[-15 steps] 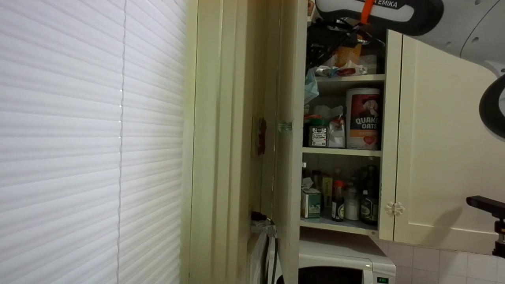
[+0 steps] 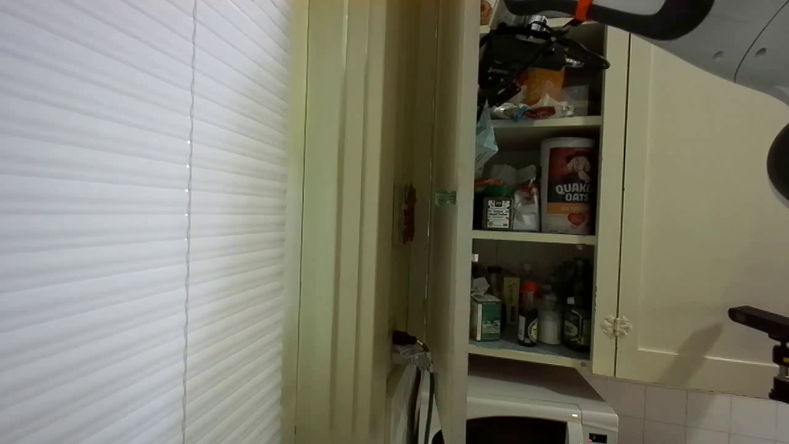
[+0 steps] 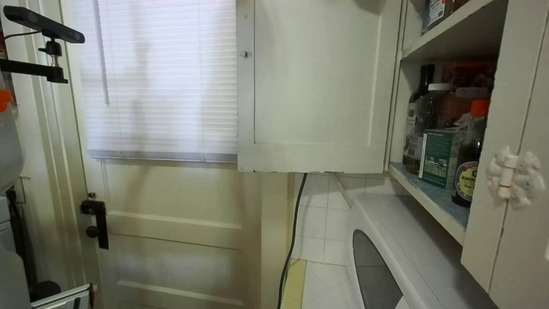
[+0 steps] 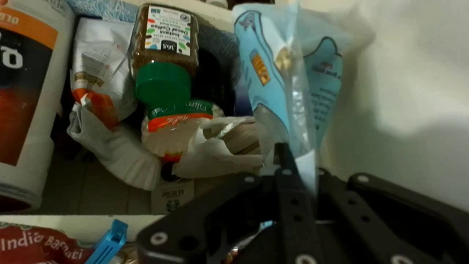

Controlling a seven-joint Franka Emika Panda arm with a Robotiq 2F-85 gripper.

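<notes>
My gripper is shut on the thin end of a blue and clear plastic bag [image 4: 268,61]. The bag hangs from the fingertips beside the cupboard's open door. In exterior view 1 the black gripper [image 2: 494,100] is at the top left of the cupboard opening, partly lost against the dark upper shelf. Below it the pale blue bag [image 2: 484,140] shows in front of the middle shelf's left side. The bag's contents are hard to make out.
On the middle shelf stand a Quaker Oats canister [image 2: 568,185], a green-lidded coffee jar [image 4: 165,52] and a crumpled white bag [image 4: 105,57]. A red rice bag [image 4: 39,244] with a blue clip [image 4: 107,244] lies on the upper shelf. Bottles fill the lower shelf; a microwave [image 2: 518,396] stands beneath.
The arm has risen at the top of exterior view 1, and its forearm label has gone out of sight. The blue bag has shifted slightly and hangs more upright. The shelf items have stayed put.
</notes>
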